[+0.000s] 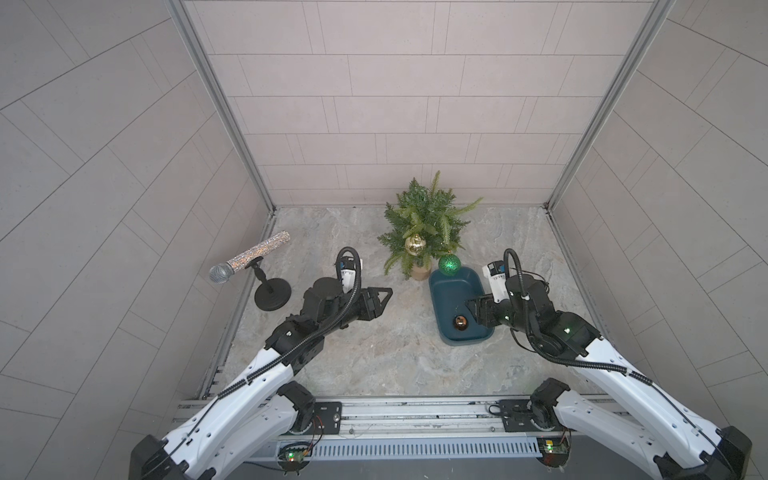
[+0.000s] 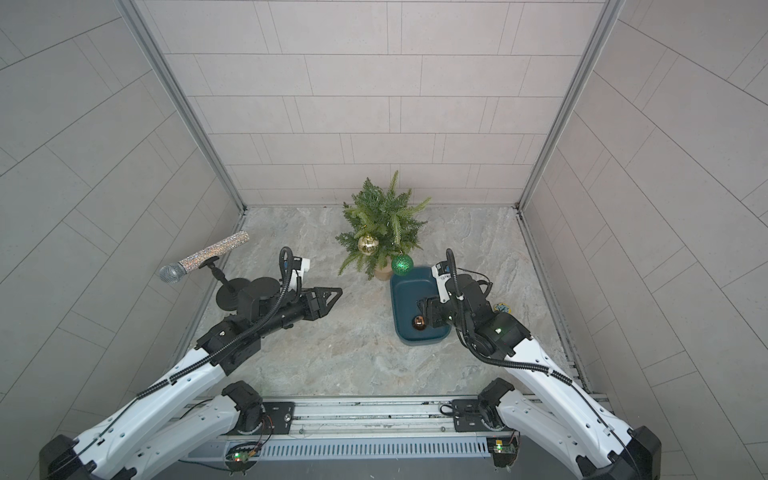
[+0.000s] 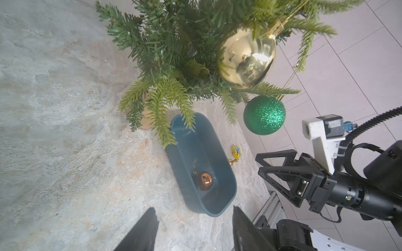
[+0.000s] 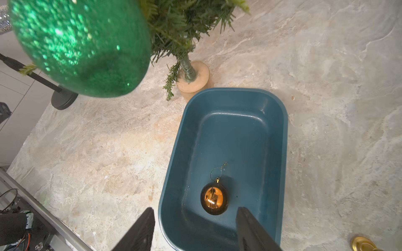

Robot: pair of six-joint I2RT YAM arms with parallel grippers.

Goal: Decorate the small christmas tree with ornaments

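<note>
The small tree (image 1: 429,216) stands at the back of the table on a wooden base (image 4: 194,77). A shiny gold ball (image 3: 247,58) and a glittery green ball (image 3: 264,115) hang from its branches. One copper ball (image 4: 214,198) with a thin loop of string lies in the blue tray (image 4: 238,117). Over the tray's right side, above the copper ball, my right gripper has its fingers apart, and nothing shows between them. My left gripper (image 1: 389,296) is open and empty over the table, left of the tray.
A glittery microphone (image 1: 248,257) on a black stand (image 1: 273,294) occupies the left side. A small yellow and blue item with a gold part (image 3: 235,151) lies right of the tray. Bare table (image 1: 384,360) stretches between the arms in front.
</note>
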